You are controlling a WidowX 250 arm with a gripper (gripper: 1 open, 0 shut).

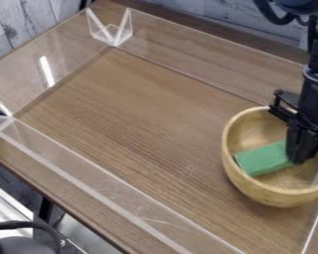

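Note:
A wooden bowl (pixel 268 193) sits at the right edge of the table with a green block (pixel 261 159) lying inside it. My black gripper (pixel 297 149) reaches down from the upper right into the bowl, its tip at the right end of the green block. The fingertips are small and dark, and I see nothing clearly held between them.
The wooden tabletop (pixel 128 109) is clear to the left of the bowl. A clear plastic piece (pixel 110 30) stands near the back left edge. Dark equipment (pixel 16 238) is at the lower left corner.

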